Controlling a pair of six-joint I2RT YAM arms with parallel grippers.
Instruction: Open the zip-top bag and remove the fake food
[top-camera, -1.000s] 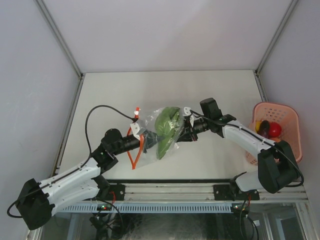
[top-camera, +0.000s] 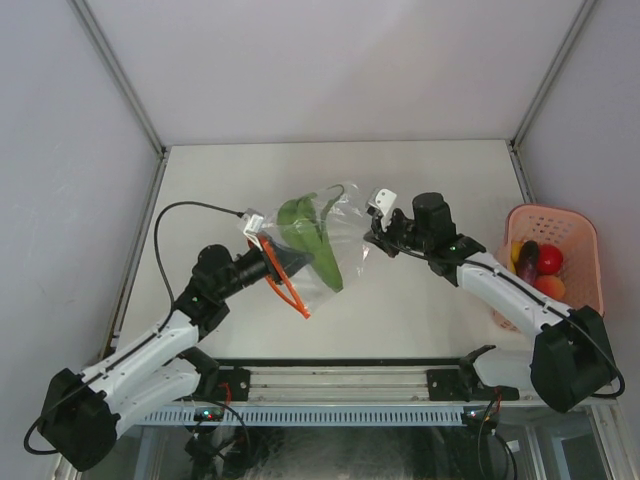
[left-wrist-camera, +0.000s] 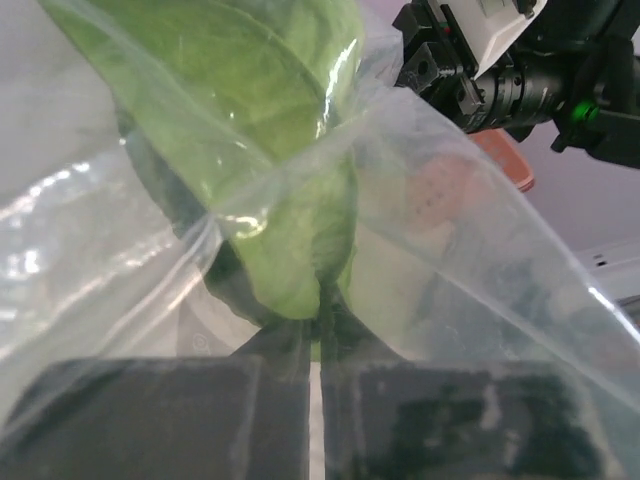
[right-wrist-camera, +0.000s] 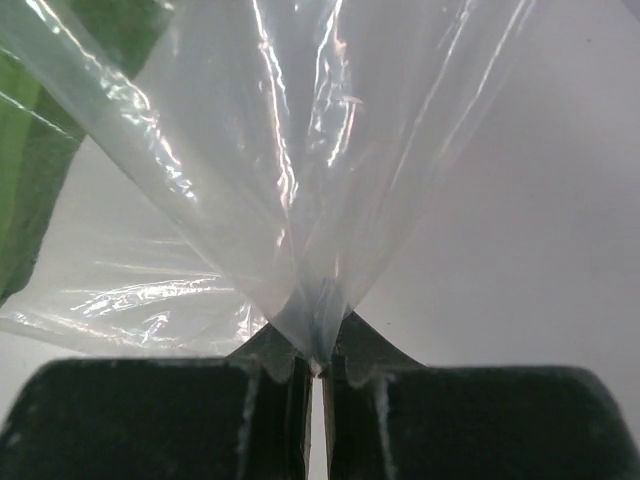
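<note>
A clear plastic bag (top-camera: 348, 232) with an orange zip strip (top-camera: 290, 292) hangs between the two arms, its mouth around my left gripper. Inside it is the fake food, a green leafy piece (top-camera: 312, 240). The left gripper reaches into the bag and is shut on the leaf's edge, which bunches at the fingertips. On the bag's far side, the right gripper is shut on gathered plastic, which fans out from its fingertips. Part of the leaf (right-wrist-camera: 22, 170) shows at the left of the right wrist view.
A pink basket (top-camera: 585, 285) at the right edge holds a red tomato (top-camera: 550, 260), a dark eggplant (top-camera: 528, 262) and other play food. The white table (top-camera: 215, 180) is clear behind the bag and to its left.
The left gripper has drawn left and slightly back, and the green leaf has shifted left with it. The right gripper has moved slightly back, and the orange strip has turned to slant.
</note>
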